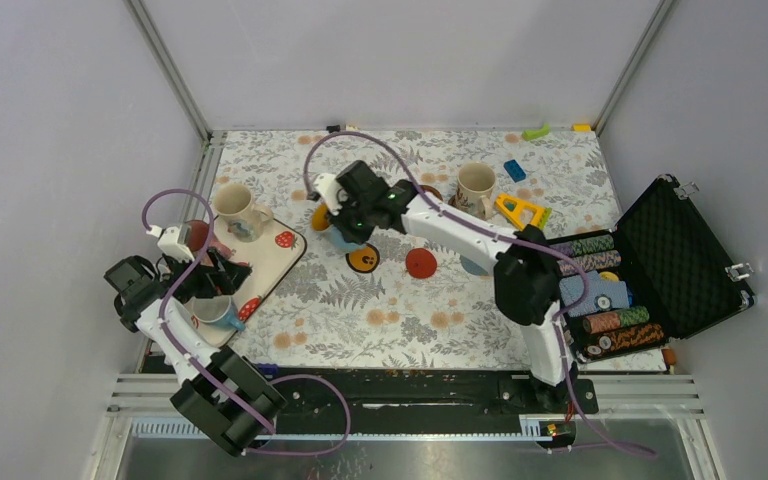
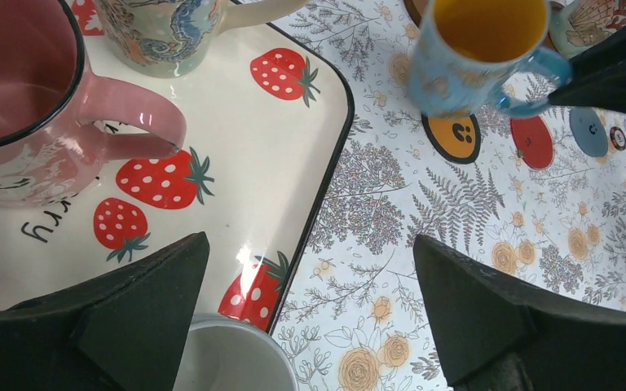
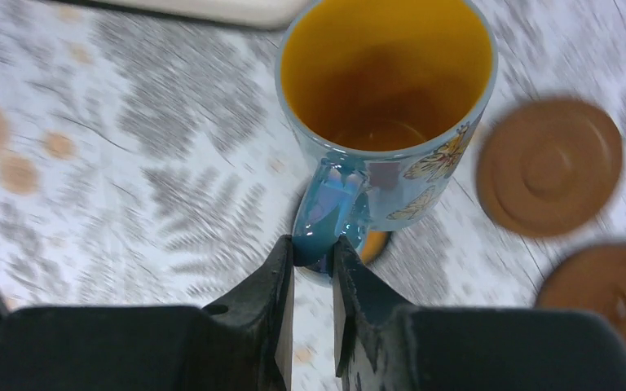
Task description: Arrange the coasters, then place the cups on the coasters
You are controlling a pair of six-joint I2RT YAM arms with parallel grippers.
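A light blue cup with a yellow inside [image 3: 387, 73] hangs above the table, its handle [image 3: 326, 212] pinched between the fingertips of my right gripper. In the left wrist view the same blue cup [image 2: 432, 85] is tilted a little, near the orange paw coaster [image 2: 453, 137]. Brown coasters [image 3: 553, 167] lie on the table beyond the cup; a tan cup [image 1: 475, 185] stands on another of them. Over the strawberry tray [image 2: 310, 171], my left gripper is open with nothing between its fingers.
On the tray are a pink cup [image 2: 41, 122], a patterned cup [image 2: 167, 32] and a pale cup [image 2: 236, 358]. Red [image 1: 421, 263] and grey-blue coasters lie mid-table. An open case [image 1: 610, 290] occupies the right side. Bare tablecloth [image 1: 390, 330] shows at the front.
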